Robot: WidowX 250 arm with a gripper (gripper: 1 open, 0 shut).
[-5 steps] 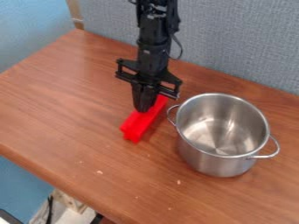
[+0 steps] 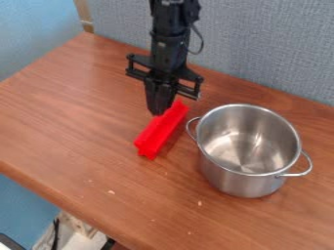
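Observation:
A red bar (image 2: 158, 133) lies on the wooden table (image 2: 78, 137), angled away from the front toward the back, just left of a steel pot (image 2: 245, 156) with two handles. My black gripper (image 2: 158, 98) is above the back part of the bar, pointing down. I cannot tell from this view whether its fingers are open or shut; nothing clearly shows held between them.
A grey padded wall (image 2: 261, 54) stands along the table's back edge. The left and front of the table are clear. The pot takes up the right side.
My gripper has risen and shifted slightly left, away from the red bar. The bar and the pot look unmoved.

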